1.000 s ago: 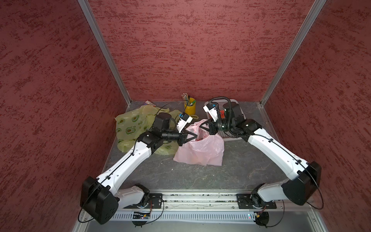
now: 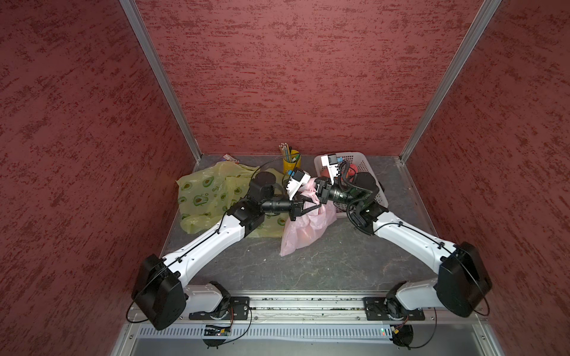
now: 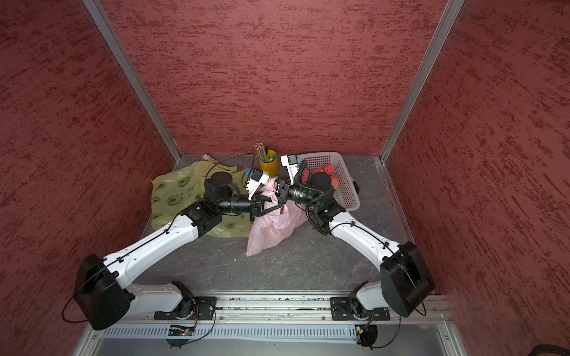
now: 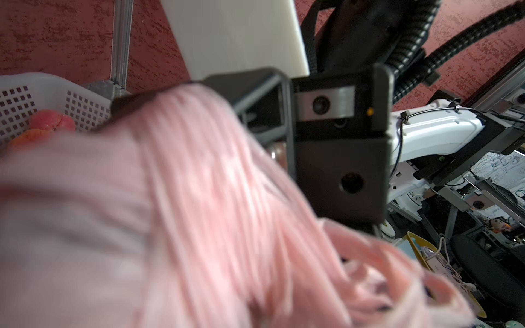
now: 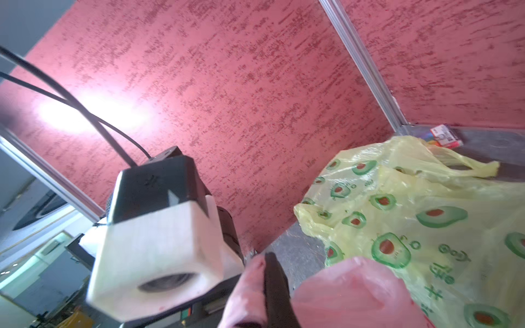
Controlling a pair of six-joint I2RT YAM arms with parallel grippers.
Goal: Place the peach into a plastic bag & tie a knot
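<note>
A pink plastic bag [image 2: 307, 228] hangs bunched between my two arms over the middle of the table, its mouth gathered close. My left gripper [image 2: 316, 206] is shut on the bag's upper edge from the left. Just beside it, slightly farther back, my right gripper [image 2: 320, 191] is shut with pink film at its fingers. Gathered bag film [image 4: 218, 218] fills much of the left wrist view and hides that gripper's own fingers. In the right wrist view, pink film [image 5: 355, 295] lies on both sides of a dark finger [image 5: 277, 295]. No peach shows inside the bag.
Behind the right arm stands a white perforated basket [image 3: 350, 198] with several peaches [image 3: 328, 169]. A yellow pen cup [image 2: 292, 161] is at the back. The yellow avocado-print bag [image 2: 204, 192] lies at left. The front table is clear.
My left gripper has moved right and slightly up, while the right gripper remains nearby; they are now almost touching. The bag's mouth has closed up, and its body has become narrower and twisted.
</note>
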